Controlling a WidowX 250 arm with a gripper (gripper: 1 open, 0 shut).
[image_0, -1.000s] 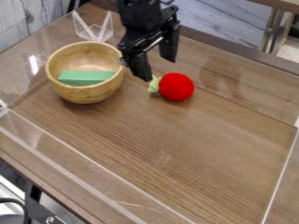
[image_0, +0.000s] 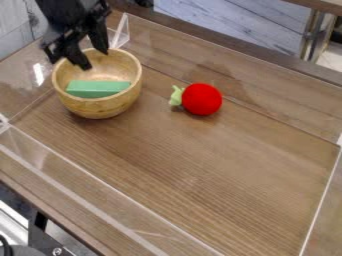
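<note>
A tan bowl (image_0: 111, 110) sits at the left with a mint-green block (image_0: 115, 89) inside. Above and just behind the bowl's back rim is my dark gripper (image_0: 78, 46), its fingers apart and pointing down, open. To the right of the bowl, a red tomato-like object (image_0: 202, 99) with a light green top rests on the wooden table.
The wooden table (image_0: 227, 180) is clear in front and to the right. A wooden shelf edge (image_0: 315, 6) shows at the top right corner.
My gripper has moved left from above the area between bowl and red object to over the bowl's back left. The bowl, block and red object appear unmoved.
</note>
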